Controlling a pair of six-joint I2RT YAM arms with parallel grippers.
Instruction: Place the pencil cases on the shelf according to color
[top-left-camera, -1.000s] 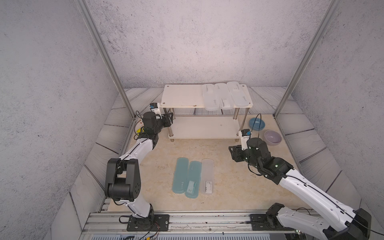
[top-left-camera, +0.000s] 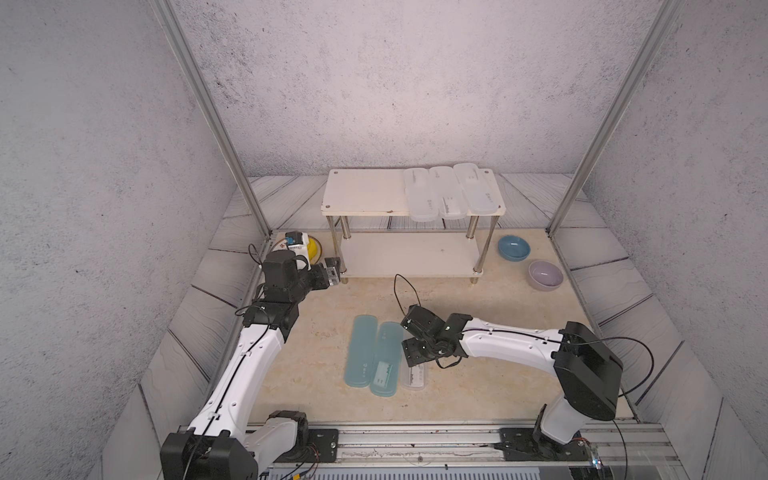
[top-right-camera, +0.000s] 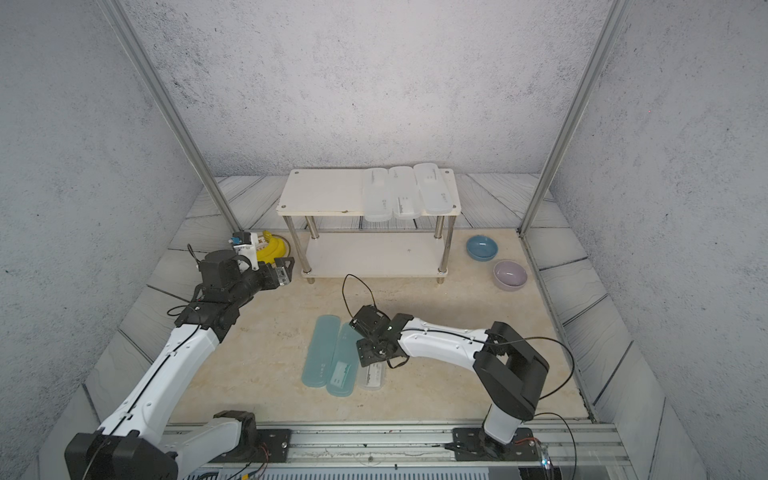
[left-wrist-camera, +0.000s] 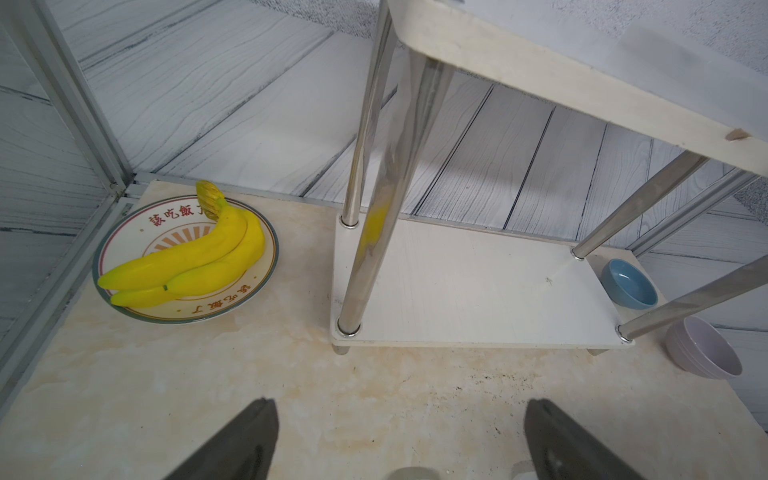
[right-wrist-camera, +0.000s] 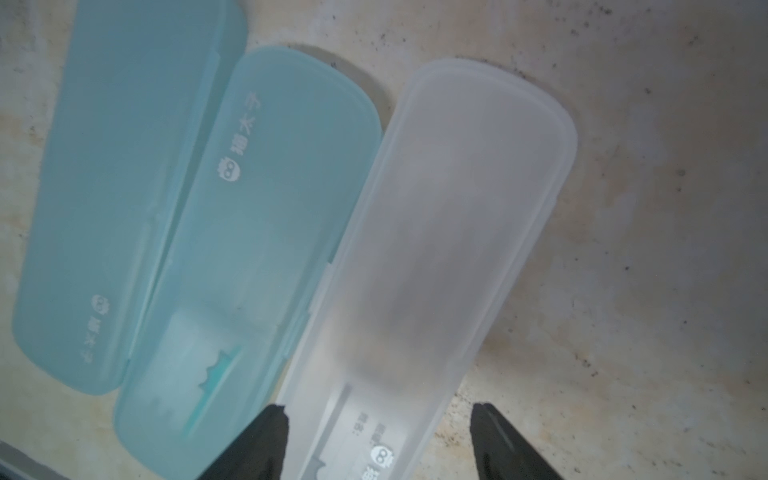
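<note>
On the table lie two teal pencil cases (right-wrist-camera: 248, 216) (right-wrist-camera: 120, 184) side by side, with a clear white pencil case (right-wrist-camera: 448, 216) along their right. My right gripper is above the white case, its fingers parted on either side of the case's lower end in the right wrist view; nothing is gripped. Three more white cases (top-left-camera: 421, 194) (top-left-camera: 447, 192) (top-left-camera: 475, 189) rest on the right half of the shelf's top board (top-left-camera: 364, 190). Over by the shelf's left front leg, my left gripper stands open and empty.
The lower shelf board (top-left-camera: 408, 254) is bare, as is the left half of the top. A plate (left-wrist-camera: 132, 240) with bananas (left-wrist-camera: 192, 256) is left of the shelf. Blue (top-left-camera: 513, 248) and purple (top-left-camera: 545, 276) bowls sit to its right.
The right arm has swung left and toward the front, from beside the bowls to over the white case. My left gripper has drawn back slightly from the shelf. The cases have stayed put.
</note>
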